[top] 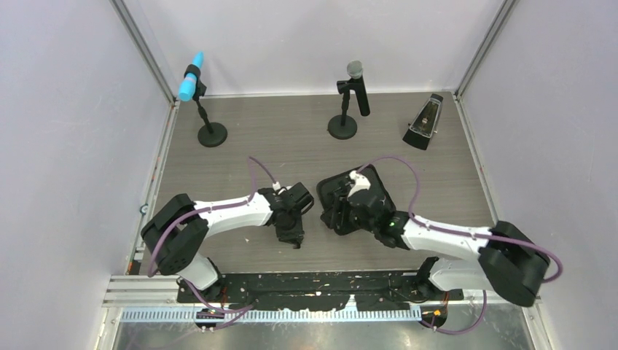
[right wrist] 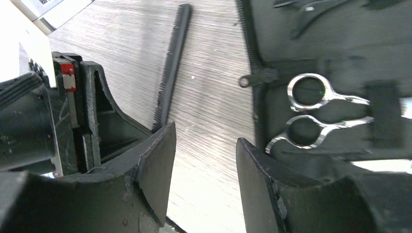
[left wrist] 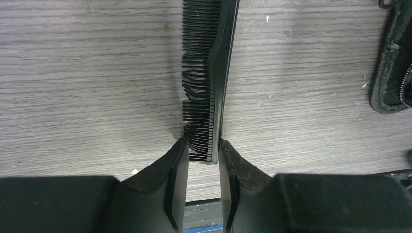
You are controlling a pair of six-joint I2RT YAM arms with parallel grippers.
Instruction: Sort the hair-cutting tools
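A black comb (left wrist: 218, 43) with some bent teeth is held up off the wood surface in the left wrist view, my left gripper shut on its near end. The comb (right wrist: 174, 65) shows in the right wrist view beside the open black case (right wrist: 296, 53). That case holds scissors (right wrist: 328, 97) with silver loop handles, a flat silver tool below them and dark tools at the top. My right gripper is open over the case's left edge and the bare surface, nothing between its fingers. From above, both arms hide the comb and much of the case.
At the back stand a blue microphone on a stand (top: 188, 86), a grey-headed microphone on a stand (top: 359, 98) and a dark metronome (top: 425, 120). The wood surface (top: 189, 168) is clear at left and centre back.
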